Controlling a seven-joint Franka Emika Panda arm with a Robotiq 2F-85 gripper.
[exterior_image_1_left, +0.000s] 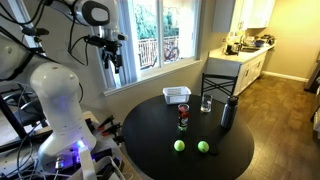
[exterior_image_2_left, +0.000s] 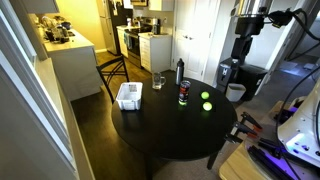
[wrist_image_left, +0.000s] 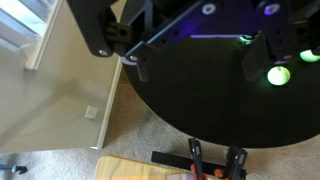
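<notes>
My gripper (exterior_image_1_left: 113, 68) hangs high above the left side of the round black table (exterior_image_1_left: 150, 140), well apart from everything on it. In the wrist view its fingers (wrist_image_left: 137, 66) stand wide apart, with only dark tabletop showing between them. Two green balls lie near the table's front, one ball (exterior_image_1_left: 179, 145) left of the other ball (exterior_image_1_left: 203, 146). A red and dark can (exterior_image_1_left: 183, 117) stands upright near the middle. Behind it sits an empty-looking white basket (exterior_image_2_left: 129, 96). A dark bottle (exterior_image_1_left: 229, 112) and a clear glass container (exterior_image_1_left: 206, 103) stand toward the right.
A black chair (exterior_image_1_left: 218, 84) stands behind the table, close to its rim. The window wall (exterior_image_1_left: 150, 77) borders the left side. Much of the near tabletop is bare. Black clamps (wrist_image_left: 235, 162) lie near my base.
</notes>
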